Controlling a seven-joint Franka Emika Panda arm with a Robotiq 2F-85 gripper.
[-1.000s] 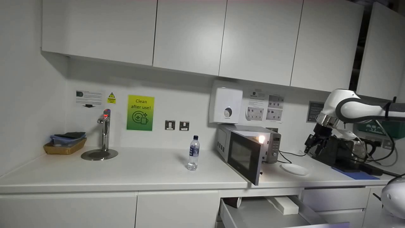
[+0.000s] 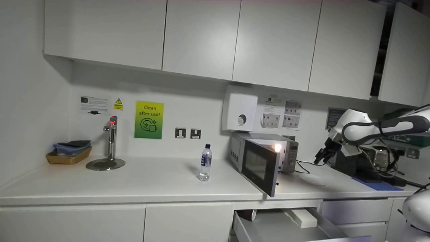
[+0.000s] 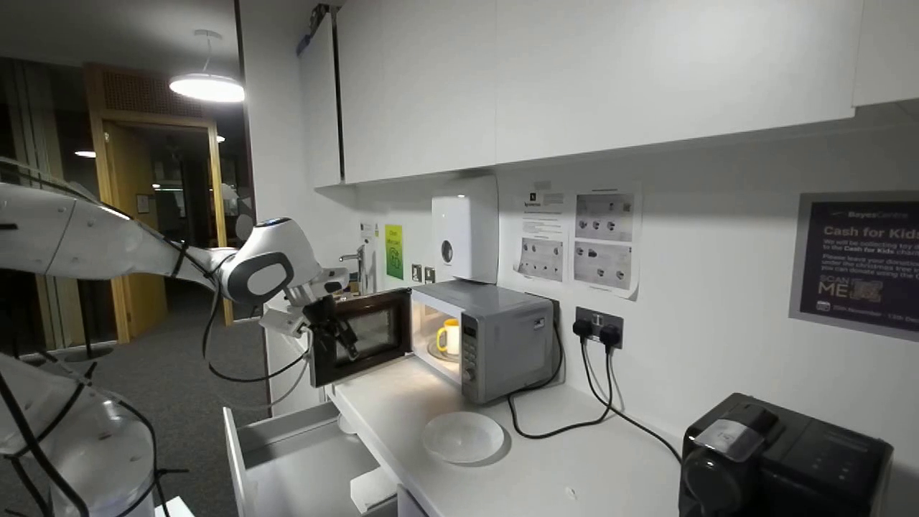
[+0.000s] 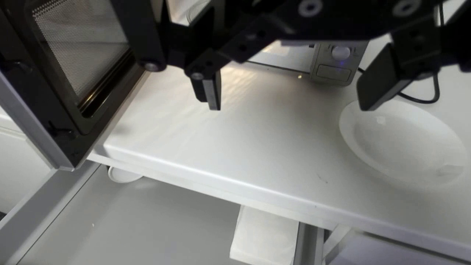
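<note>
My gripper is open, its two dark fingers wide apart with nothing between them. In the second exterior view the gripper (image 3: 338, 337) hangs in the air in front of the microwave's open door (image 3: 379, 332). The lit microwave (image 3: 512, 340) stands against the wall, and a yellow and white mug (image 3: 449, 336) is inside it. On the counter to the right of the microwave lies a white plate (image 3: 463, 438), also visible as a plate (image 4: 404, 141) at the right of the wrist view. The mug cannot be made out in the wrist view.
Below the counter an open drawer (image 4: 145, 221) holds a white box (image 4: 265, 234) and a cup (image 4: 123, 175). A water bottle (image 2: 205, 163) stands left of the microwave. Right of the plate is a black coffee machine (image 3: 784, 461). Power cables run behind the plate.
In the first exterior view the arm has dipped and moved left, bringing the gripper closer to the microwave and tilting it. Microwave, plate, bottle and drawer look unmoved.
</note>
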